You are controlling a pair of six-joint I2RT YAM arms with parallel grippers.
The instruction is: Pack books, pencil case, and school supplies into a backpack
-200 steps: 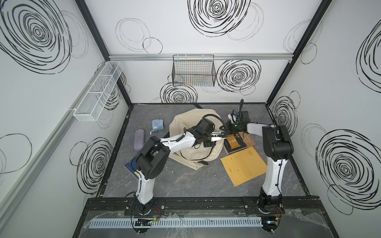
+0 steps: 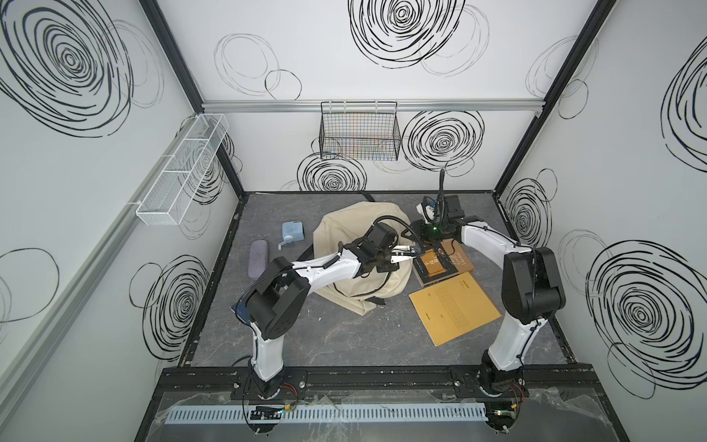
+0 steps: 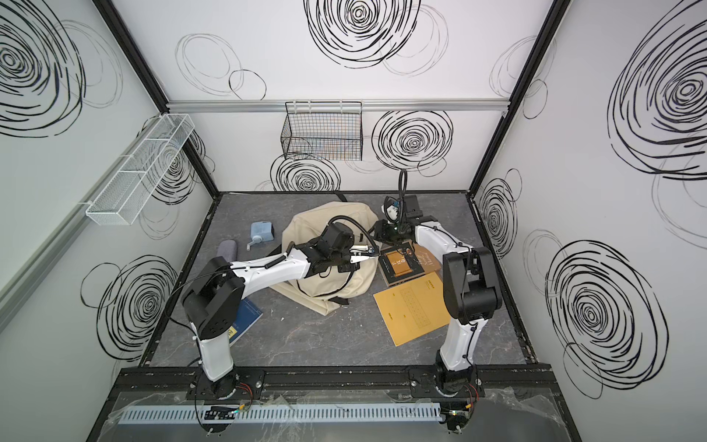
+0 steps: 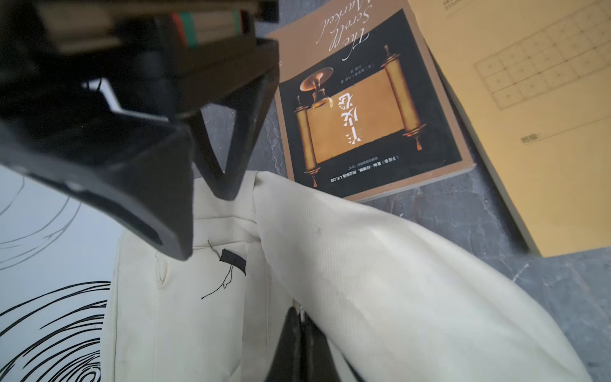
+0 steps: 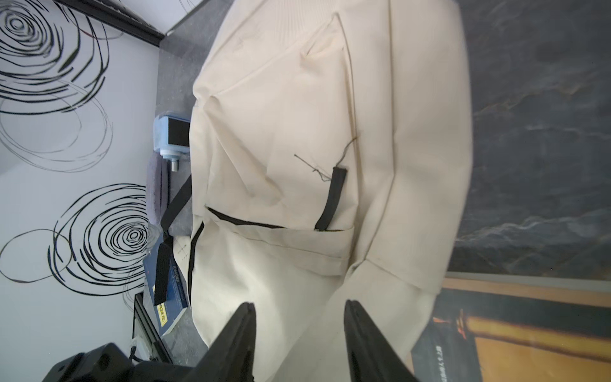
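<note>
A cream backpack (image 2: 346, 221) lies in the middle of the table, partly covered by my left arm. My left gripper is shut against the backpack's fabric; whether cloth is pinched between its tips cannot be told. Over the bag's far-right edge, my right gripper stands open with nothing between its fingers. A dark-and-brown book (image 4: 356, 108) rests right of the bag, partly under the right arm. Beside it is a yellow folder or notebook (image 2: 455, 309). On the left are a purple-grey pencil case (image 2: 257, 259), a light-blue item (image 2: 292, 231) and a blue book (image 3: 244, 318).
A black wire basket (image 2: 360, 132) hangs on the back wall, and a white one (image 2: 180, 173) on the left wall. Bare table (image 2: 353, 335) shows in front of the bag. Both grippers are close together at the bag's right side.
My right gripper has come slightly left, toward the bag. The left arm has barely moved, covering more of the blue book. The bag looks unchanged.
</note>
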